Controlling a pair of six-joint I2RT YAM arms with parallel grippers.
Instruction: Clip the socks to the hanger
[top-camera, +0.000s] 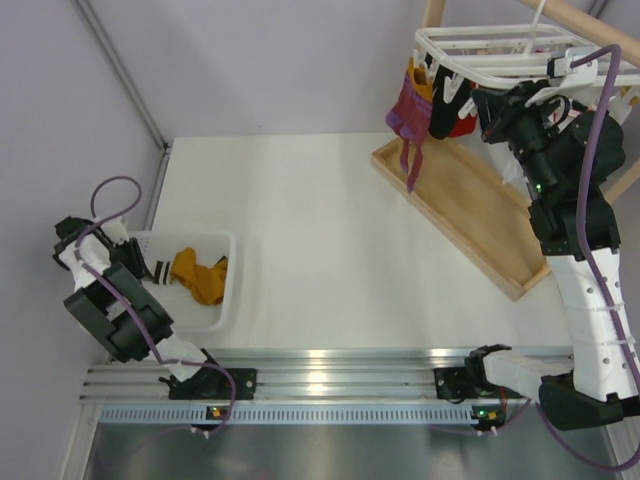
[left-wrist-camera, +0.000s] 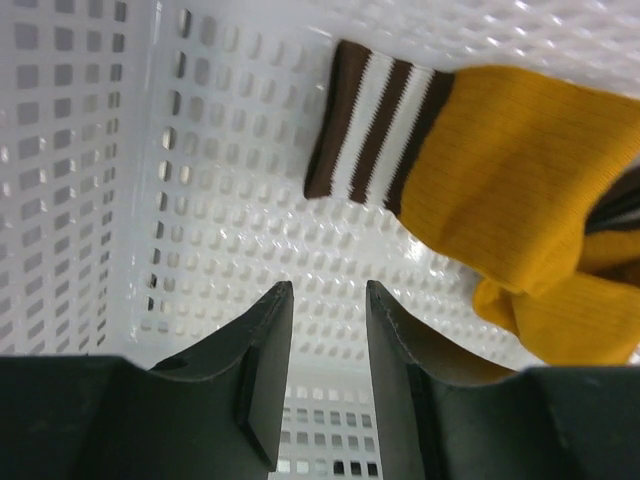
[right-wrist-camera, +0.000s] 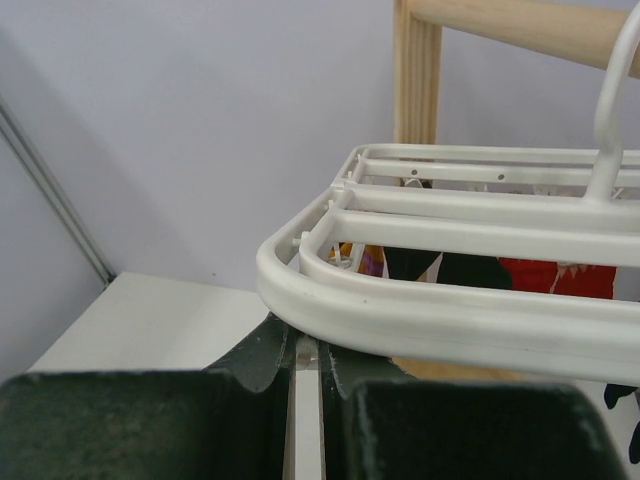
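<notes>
An orange sock with a brown-and-white striped cuff (left-wrist-camera: 500, 170) lies in the white perforated basket (top-camera: 230, 280). My left gripper is over the basket's left part, fingers parted with nothing between them, the sock beyond its tips. My right gripper is shut on the hanger at its front rail corner; what exactly sits between the fingers is mostly hidden. Socks in purple (top-camera: 410, 115), black (top-camera: 445, 110) and red hang from the white hanger (right-wrist-camera: 450, 310).
A wooden stand with a tray base (top-camera: 420, 200) holds the hanger at the right. The middle of the white table (top-camera: 300, 240) is clear. A wall borders the basket at the left.
</notes>
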